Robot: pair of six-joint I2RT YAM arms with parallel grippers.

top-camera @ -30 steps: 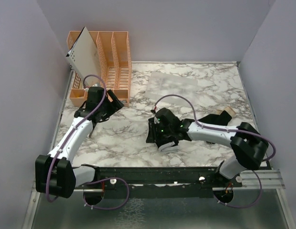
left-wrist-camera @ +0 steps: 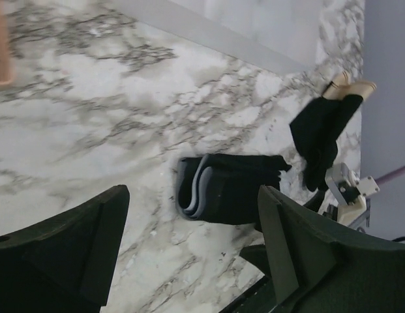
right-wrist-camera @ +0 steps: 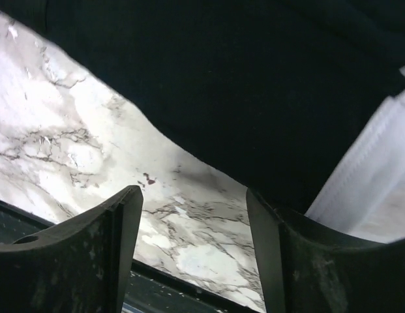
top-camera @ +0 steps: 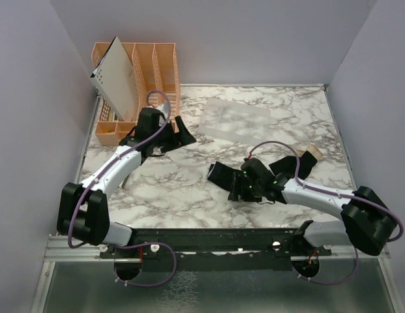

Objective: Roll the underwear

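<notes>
Black underwear (top-camera: pixel 222 175) (left-wrist-camera: pixel 231 192) (right-wrist-camera: pixel 254 98) with a pale grey waistband lies bunched on the marble table (top-camera: pixel 163 195) near the front center. My right gripper (top-camera: pixel 236 192) is part open over the underwear's near edge, with no cloth clearly held between its fingertips. My left gripper (top-camera: pixel 182 134) hangs above the table to the upper left of the underwear, fingers apart and empty.
An orange compartment organizer (top-camera: pixel 163 72) with a white board stands back left. A translucent mat (top-camera: pixel 235 120) lies at the back. More dark cloth with a tan piece (top-camera: pixel 308 153) lies at the right. At the front left, a thin dark item lies partly hidden by my left arm.
My left gripper has moved right and swung higher toward the middle. My right gripper has moved rightward, and more of the underwear shows to its left.
</notes>
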